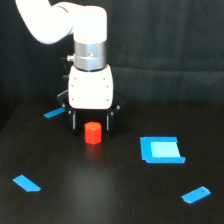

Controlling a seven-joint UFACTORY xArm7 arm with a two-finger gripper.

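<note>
A small red block (93,134) sits on the dark table, left of the middle. Above it hangs the white arm's gripper (92,126), its fingers open and pointing down. One dark finger (74,118) shows to the left of the block and the other to its right, with dark gaps between them and the block. How far the fingertips are above the table or behind the block, I cannot tell.
To the right lies a blue square with a pale centre (164,150). Blue strips lie at the front left (26,184), front right (196,195) and back left (54,112). The table between them is otherwise clear.
</note>
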